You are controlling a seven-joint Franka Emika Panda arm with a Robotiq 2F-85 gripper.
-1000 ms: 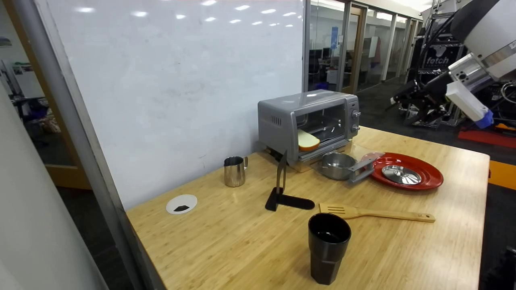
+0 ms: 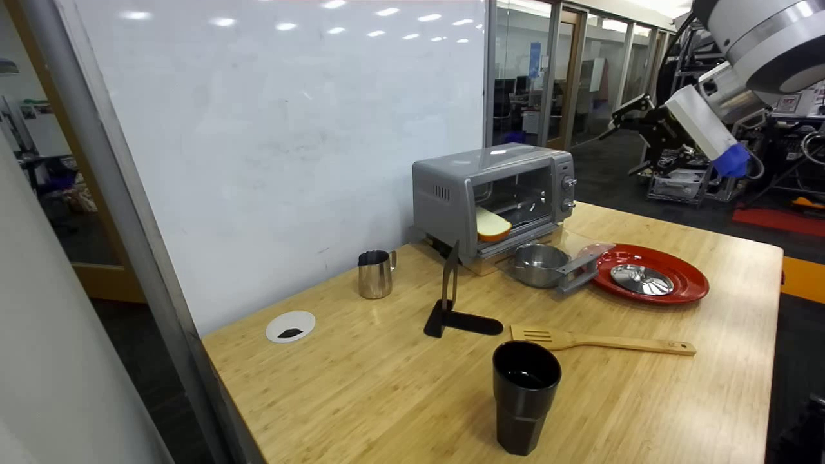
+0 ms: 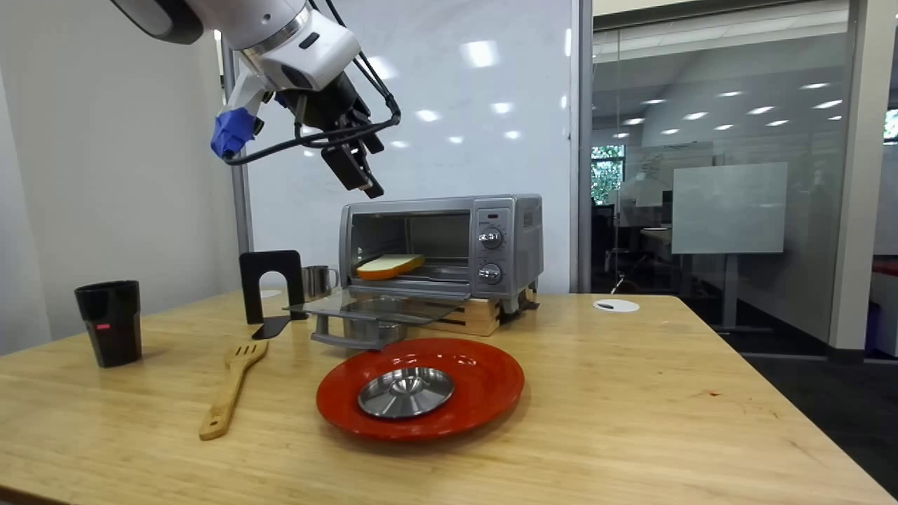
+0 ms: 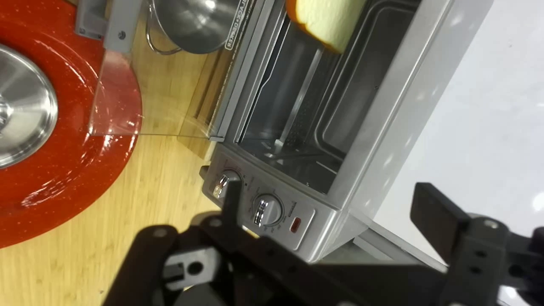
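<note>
My gripper stands open, with nothing between its fingers, high above the table. In the wrist view the controls end of the grey toaster oven lies below it. The oven door is lowered, its glass reaching out over the table. Inside the oven rests a slice of bread with an orange-brown crust, near the left side of the opening. A red plate sits in front of the oven, carrying a shiny metal lid. The first exterior view has my gripper up at the right.
A metal pot stands partly beneath the lowered door. A wooden spatula, a black cup, a black bookend and a steel pitcher occupy the table's other side. Right of the plate, the table is clear.
In the first exterior view the arm and gripper have moved leftward and slightly up, and the gripper has tilted. The objects on the table have not moved.
</note>
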